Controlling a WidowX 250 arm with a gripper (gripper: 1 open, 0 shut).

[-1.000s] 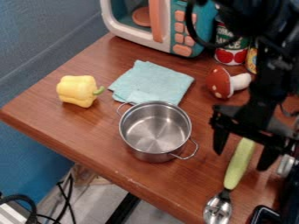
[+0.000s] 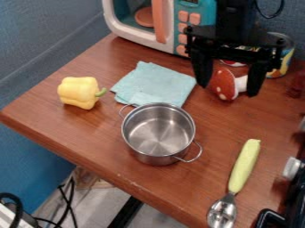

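Observation:
The black gripper (image 2: pixel 245 82) hangs at the upper right over the table, its fingers apart, in front of a red-and-white mushroom toy (image 2: pixel 223 86) that it partly overlaps. A steel pot (image 2: pixel 158 135) stands near the middle. A yellow pepper (image 2: pixel 80 92) lies at the left, beside a folded light-blue cloth (image 2: pixel 155 83). A long pale-yellow object (image 2: pixel 244 165) lies at the lower right, with a steel spoon (image 2: pixel 222 212) below it.
A toy microwave (image 2: pixel 155 20) stands at the back, cans at the back right, partly hidden by the arm. Small items line the right edge. The wooden table (image 2: pixel 95 142) is fairly clear at the front left.
The gripper has moved up and back, from above the pale-yellow object toward the back of the table by the mushroom toy and cans.

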